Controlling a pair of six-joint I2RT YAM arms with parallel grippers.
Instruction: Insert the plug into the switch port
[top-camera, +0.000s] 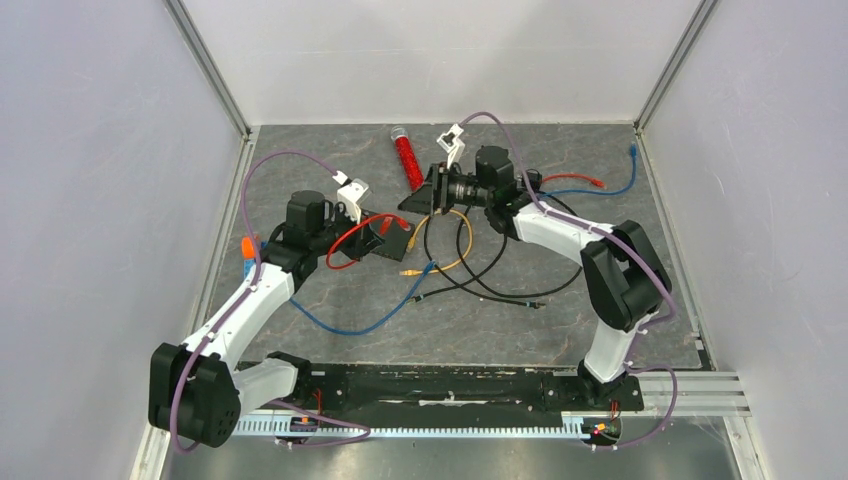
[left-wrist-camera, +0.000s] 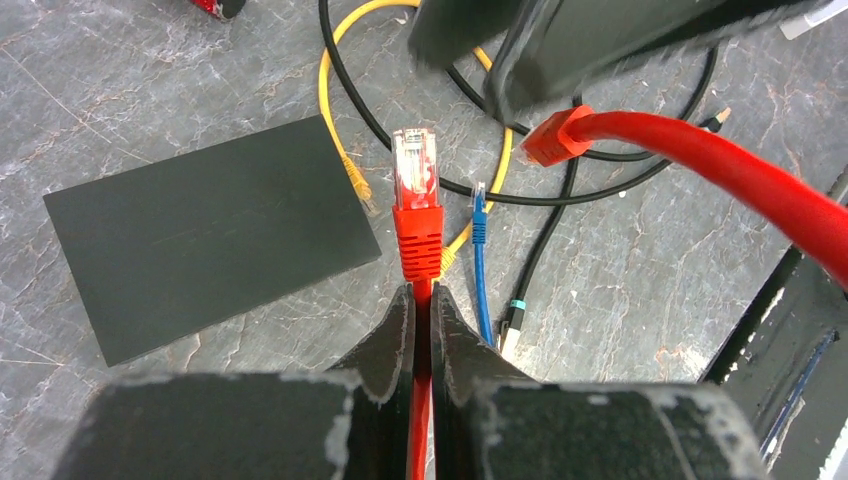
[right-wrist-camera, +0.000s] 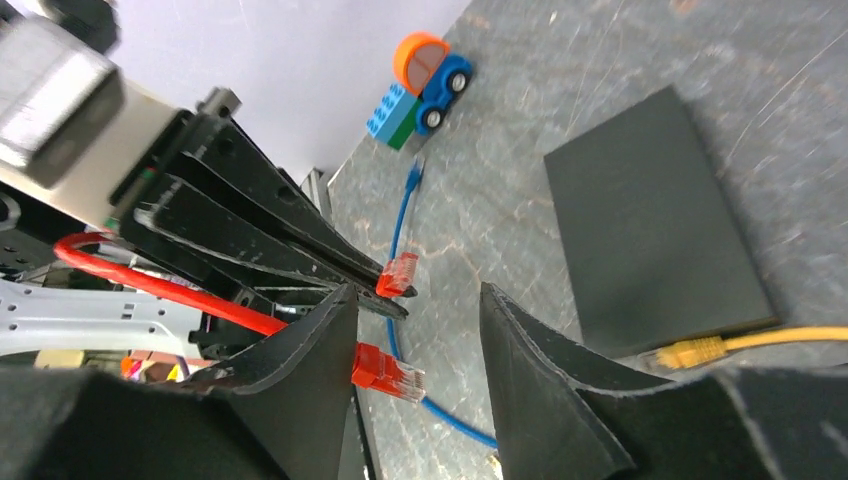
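Observation:
My left gripper is shut on a red cable just behind its plug (left-wrist-camera: 417, 236), which points forward with its clear tip. The cable's other red plug (left-wrist-camera: 558, 135) hangs at the right of the left wrist view, just below my right gripper's dark fingers. In the right wrist view my right gripper stands open, that red plug (right-wrist-camera: 388, 375) beside its left finger; no grip on it shows. A flat black rectangular piece (left-wrist-camera: 210, 240) lies on the floor below; I cannot make out a port on it.
Yellow cable (top-camera: 469, 240), black cables (top-camera: 510, 298) and blue cable (top-camera: 356, 331) lie across the grey floor. A red cylinder (top-camera: 408, 160) lies at the back, toy blocks (right-wrist-camera: 394, 116) at the far left. Walls enclose the sides and back.

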